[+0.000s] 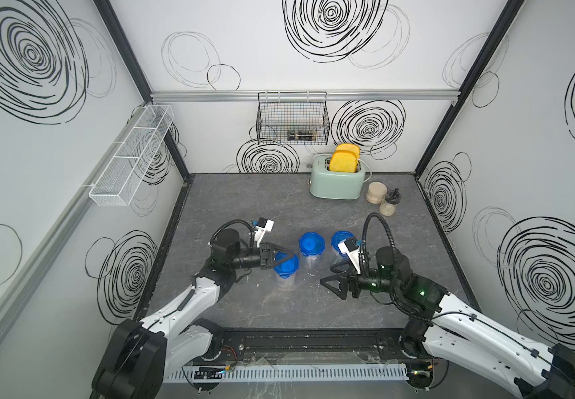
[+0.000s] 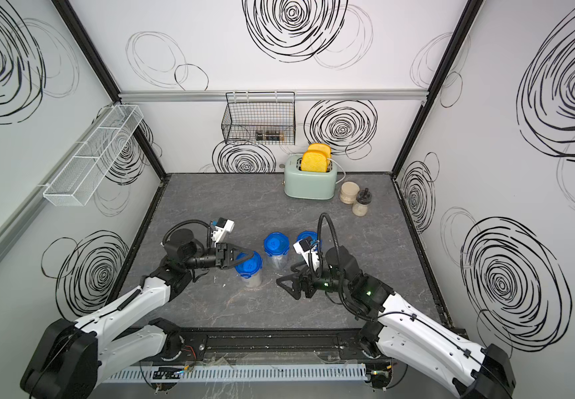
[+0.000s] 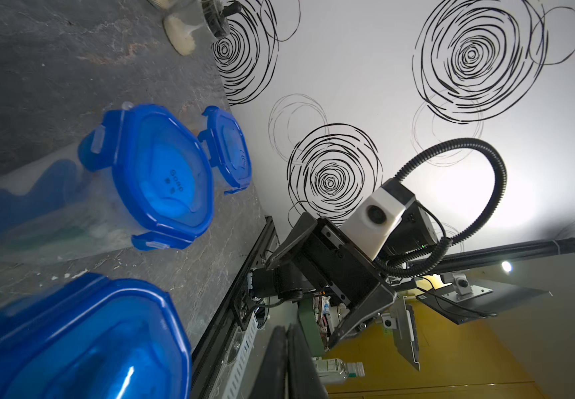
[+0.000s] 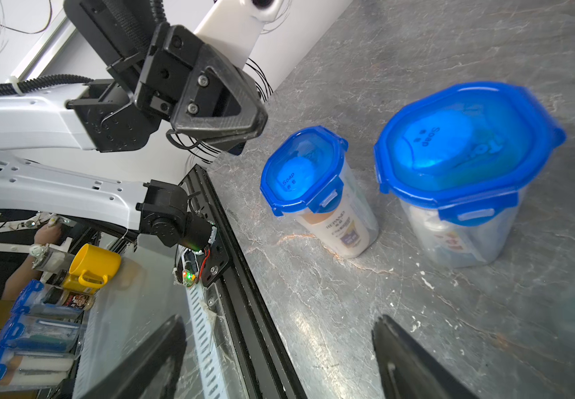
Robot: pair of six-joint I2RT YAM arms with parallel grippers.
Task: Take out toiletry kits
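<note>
Three clear containers with blue lids stand mid-table: a left one (image 1: 286,271), a middle one (image 1: 311,243) and a right one (image 1: 341,236). The lids are blue with faint lettering in the wrist views, with some items showing inside. My left gripper (image 1: 283,254) hangs over the left container at lid height; in the left wrist view that lid (image 3: 81,339) fills the lower left. How far its fingers are open is unclear. My right gripper (image 1: 326,279) is open, low over the table in front of the middle and right containers, with nothing seen between its fingers.
A mint toaster (image 1: 334,186) with yellow slices stands at the back, beside a beige jar (image 1: 376,193) and a glass dispenser (image 1: 388,204). A black wire basket (image 1: 292,123) and white racks (image 1: 131,153) hang on the walls. The back left table is clear.
</note>
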